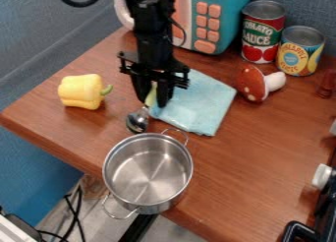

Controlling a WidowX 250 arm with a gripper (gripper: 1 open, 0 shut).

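Note:
My black gripper (153, 77) is low over the table at the upper middle, at the pale yellow handle of a metal ladle or spoon (138, 121), whose round end points toward the front. Whether the fingers are closed on the handle I cannot tell. A light blue cloth (197, 106) lies flat beside and under the handle. A steel pot (147, 173) stands at the table's front edge.
A yellow pepper (82, 90) lies at the left. A toy mushroom (257, 83), a tomato can (261, 34) and another can (300, 52) stand at the right. A teal toy microwave (207, 20) is at the back. The right middle of the table is clear.

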